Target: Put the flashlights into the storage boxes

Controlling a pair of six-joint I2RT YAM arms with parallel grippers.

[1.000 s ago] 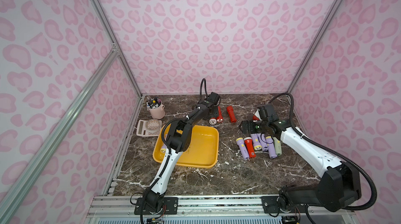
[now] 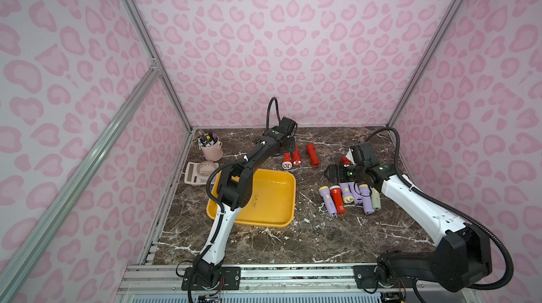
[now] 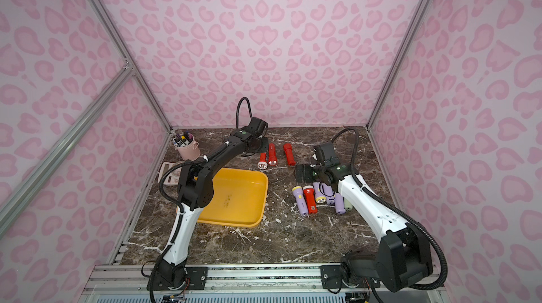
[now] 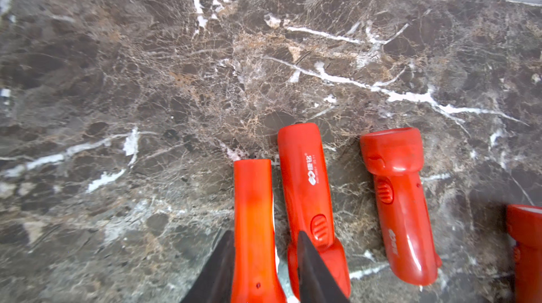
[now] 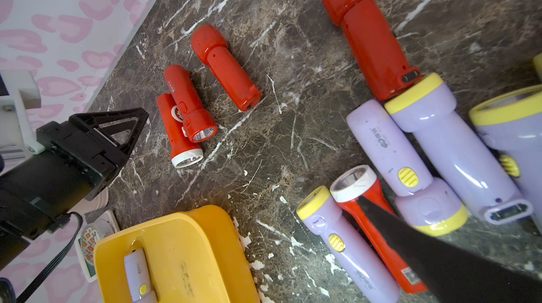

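Observation:
My left gripper is over three red flashlights at the back: a white-headed one (image 4: 253, 207) between its fingers, one beside it (image 4: 310, 190), and a separate one (image 4: 398, 212). Whether it grips the white-headed one is unclear. My right gripper (image 2: 334, 173) hangs open above the purple flashlights (image 5: 434, 145), a red-and-white flashlight (image 5: 384, 235) and another red flashlight (image 5: 372, 43) on the right. The yellow storage box (image 2: 265, 201) stands front left, with a purple flashlight (image 5: 135, 269) in it.
A pink cup of pens (image 2: 210, 149) and a pale tray (image 2: 194, 174) stand at the left. The table is clear in front of the right-hand flashlights and along parts of the back.
My left arm's wrist has risen slightly and shifted a little left over the red flashlights. The right arm and the flashlights on the right look unchanged.

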